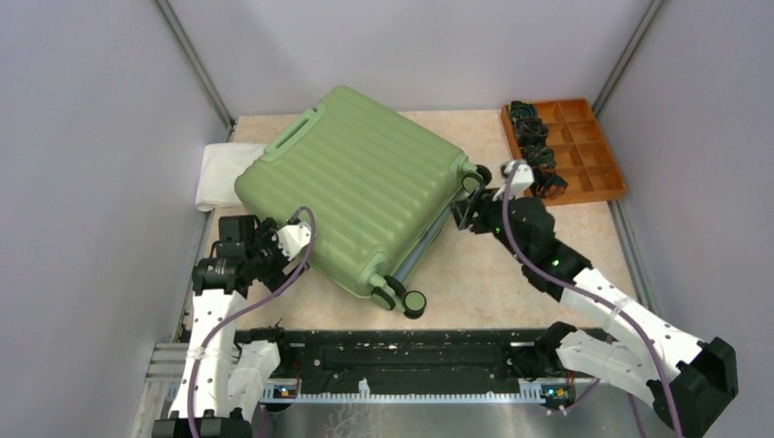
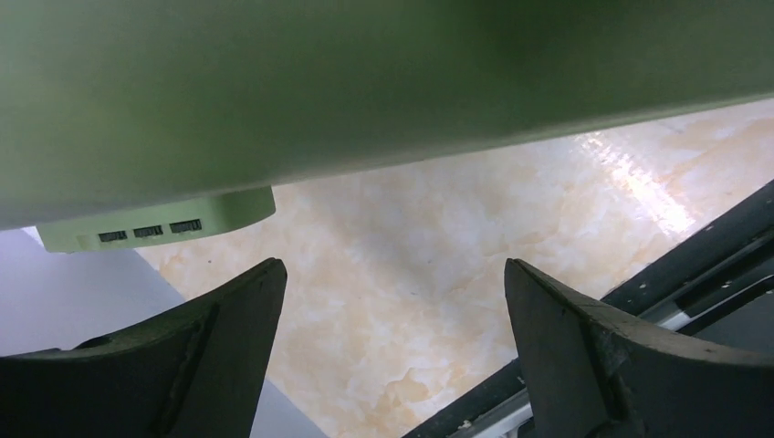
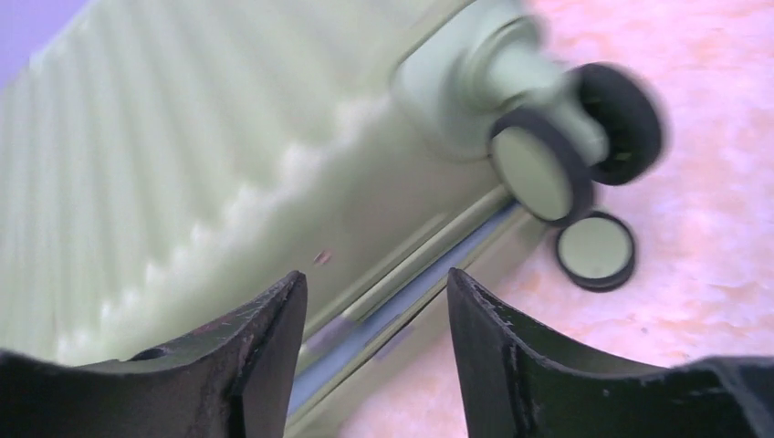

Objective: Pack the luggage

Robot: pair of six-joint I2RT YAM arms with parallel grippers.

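The green suitcase (image 1: 356, 182) lies with its lid down over the base, a blue-grey strip showing along the right seam (image 3: 411, 292). My left gripper is open at the suitcase's lower left side, beneath a green edge (image 2: 365, 91), with only floor between its fingers. My right gripper is part open to the right of the suitcase, near the seam and an upper wheel (image 3: 538, 173); nothing shows held. The right wrist view is blurred.
A wooden compartment tray (image 1: 584, 155) with dark bundled items stands at back right. A folded white cloth (image 1: 219, 173) lies at back left. Bare table (image 1: 529, 265) shows at the right and front.
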